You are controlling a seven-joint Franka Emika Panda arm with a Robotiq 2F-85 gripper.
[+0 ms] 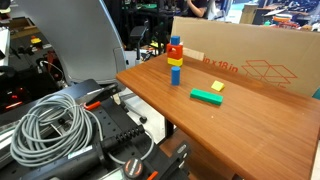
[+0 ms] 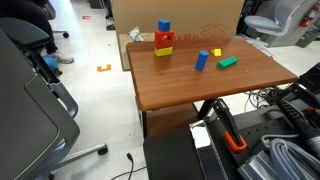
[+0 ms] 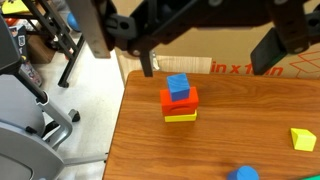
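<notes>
On the wooden table (image 1: 250, 128) stands a stack. Its small blue block (image 3: 178, 87) is uppermost, over a red block (image 2: 163, 39) with a yellow block (image 1: 176, 63) at the bottom. My gripper is high above the stack, its fingers wide apart and nothing between them. The blue block in the wrist view is clear of both fingers. Closer to the table's front edge stands a blue cylinder (image 1: 175, 76). A green block (image 1: 207, 97) lies to its right, with a small yellow piece (image 1: 217, 86) behind.
A cardboard panel (image 1: 250, 55) rises along the table's back edge. Bare tabletop lies to the right of the green block in exterior view 1. Coiled cable (image 1: 50, 130) and black equipment sit in front of the table.
</notes>
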